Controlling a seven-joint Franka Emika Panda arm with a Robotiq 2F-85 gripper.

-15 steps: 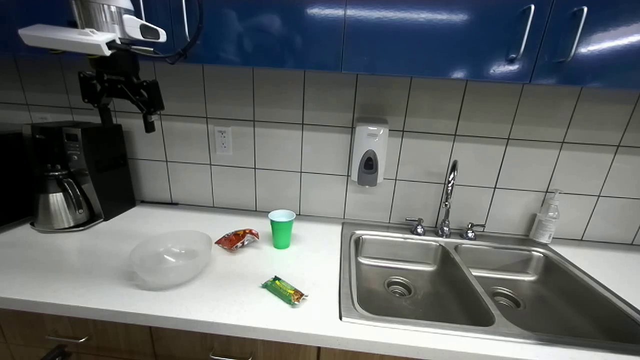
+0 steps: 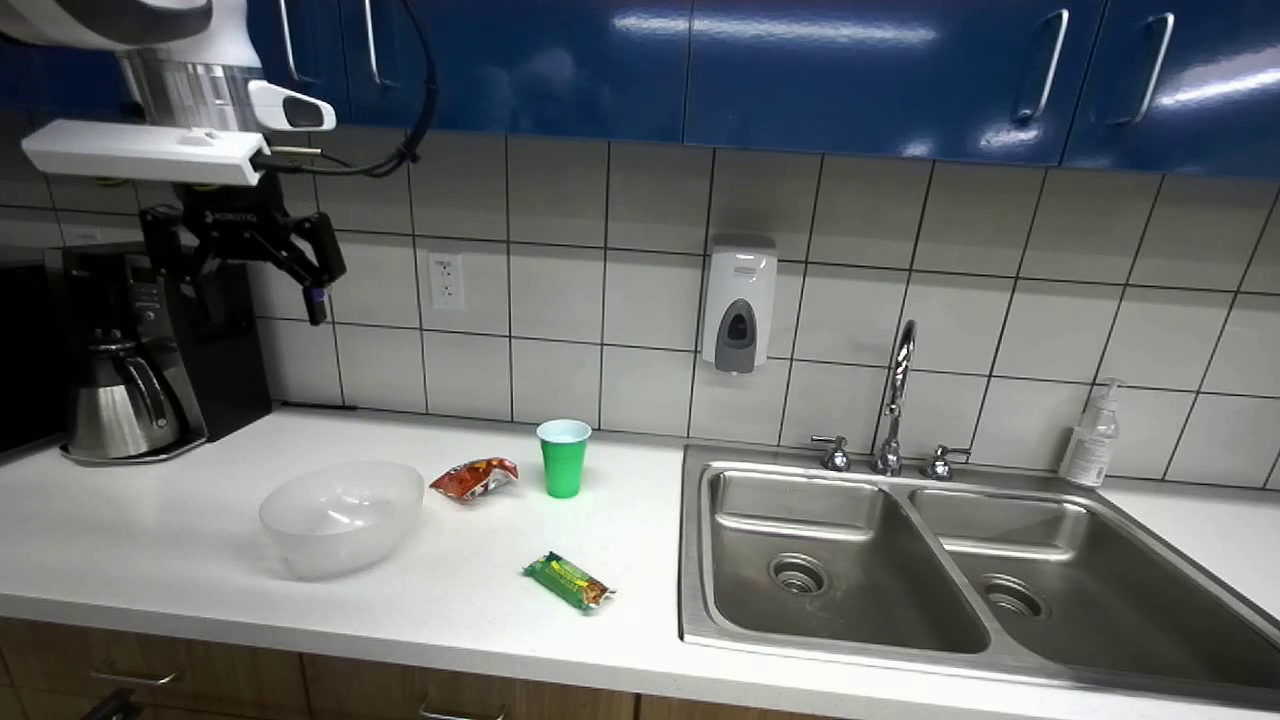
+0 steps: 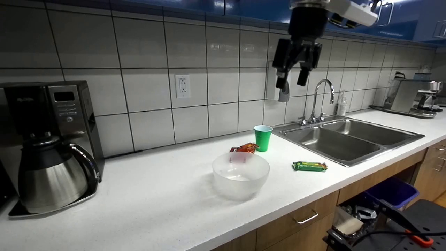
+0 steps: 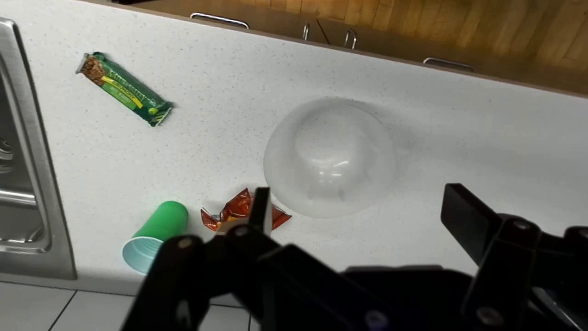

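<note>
High above the counter, my gripper (image 2: 250,298) stands open, its fingers wide apart and empty in the wrist view. The frosted clear bowl (image 3: 241,177) is upright on the counter and empty. Close by it lies a crumpled red snack packet (image 2: 475,478), partly covered by one finger (image 4: 260,208) in the wrist view. An upright green cup (image 2: 563,460) with a pale inside stands beside the packet. Nearer the counter's front edge, between bowl and sink, lies a green bar wrapper (image 4: 127,90). My gripper touches none of these.
A coffee maker (image 3: 79,113) with a steel carafe occupies the counter's other end. The double sink (image 2: 696,540) and its tap (image 2: 894,396) border the objects. Blue cupboards (image 2: 516,72) hang overhead close to the arm. Bare counter lies between bowl and coffee maker.
The bowl, packet, cup and green bar have kept their places.
</note>
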